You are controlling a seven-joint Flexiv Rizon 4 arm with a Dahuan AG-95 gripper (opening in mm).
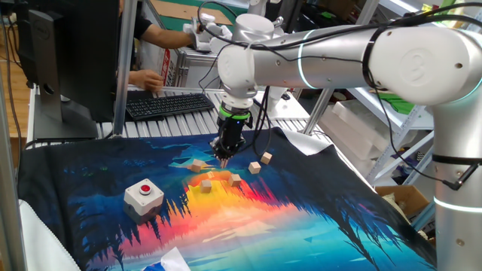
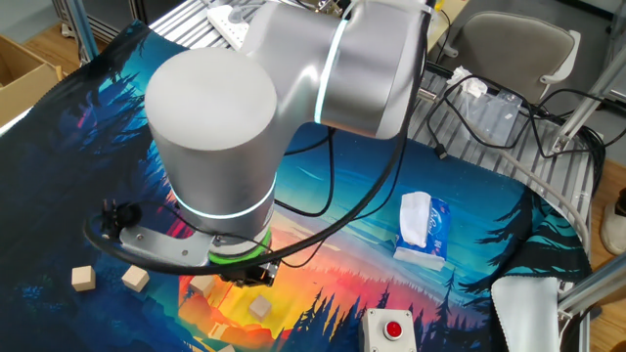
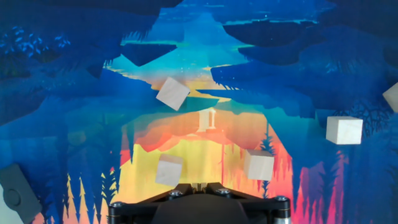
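Several plain wooden cubes lie apart on the printed cloth. In the wrist view one cube [image 3: 173,93] sits turned at an angle near the middle. Closer to the fingers are a left cube [image 3: 169,169] and a right cube [image 3: 259,164]; farther right are another cube [image 3: 344,130] and one cut off by the edge [image 3: 392,96]. My gripper points down among them, its fingertips close together and nothing visible between them. From exterior view 1, the gripper [image 1: 224,162] hovers near the cubes. The arm hides much of it in exterior view 2.
A grey box with a red button [image 1: 144,200] stands on the cloth [image 1: 248,226]. A blue-and-white tissue pack [image 2: 423,231] lies near the cloth's edge. Behind are a keyboard [image 1: 167,106], a monitor [image 1: 64,68] and a person's hand [image 1: 147,80]. Cables hang by the arm.
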